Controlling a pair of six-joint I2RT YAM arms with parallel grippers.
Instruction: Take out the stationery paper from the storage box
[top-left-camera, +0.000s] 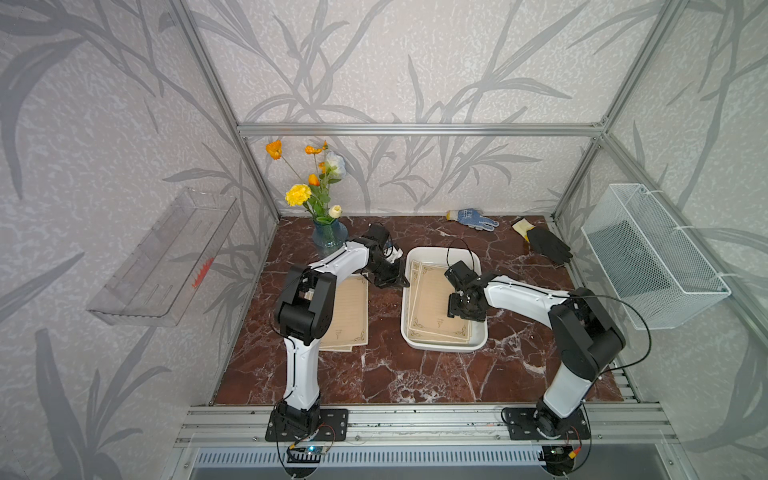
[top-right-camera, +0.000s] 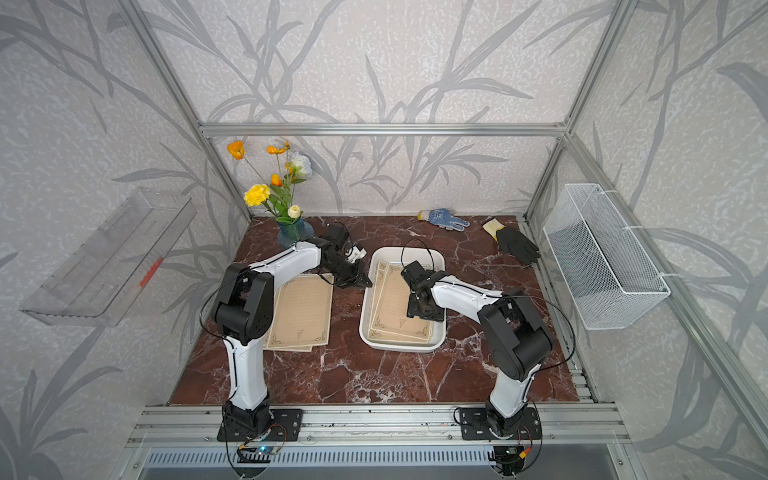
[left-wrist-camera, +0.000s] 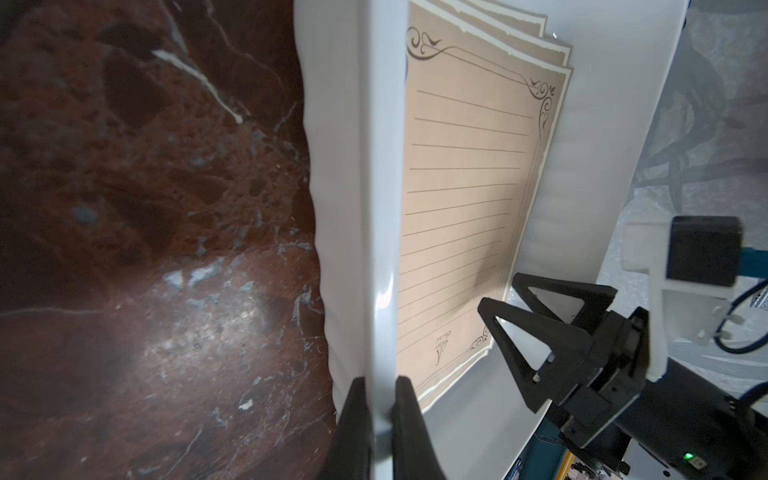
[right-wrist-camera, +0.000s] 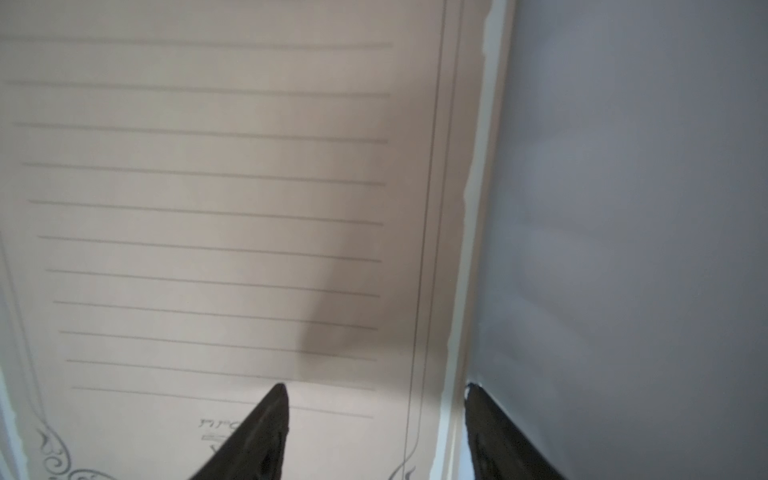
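Note:
The white storage box (top-left-camera: 442, 347) stands right of the table's middle, with several tan lined sheets of stationery paper (top-left-camera: 434, 304) lying overlapped inside. My left gripper is shut on the box's left rim, one finger on each side of the wall. In the right wrist view my right gripper is open above the paper's right edge (right-wrist-camera: 466, 264). Its fingertips (right-wrist-camera: 272, 416) look to straddle that edge, one over the gap beside the wall. Whether they touch the paper I cannot tell. More tan sheets (top-left-camera: 345, 320) lie on the table to the left.
A vase of flowers (top-left-camera: 329, 233) stands behind my left arm. Gloves (top-left-camera: 477, 219) lie at the back, and darker ones (top-left-camera: 549, 244) at the back right. A clear bin (top-left-camera: 148, 288) and a white mesh basket (top-left-camera: 664, 272) flank the table. The front middle is bare.

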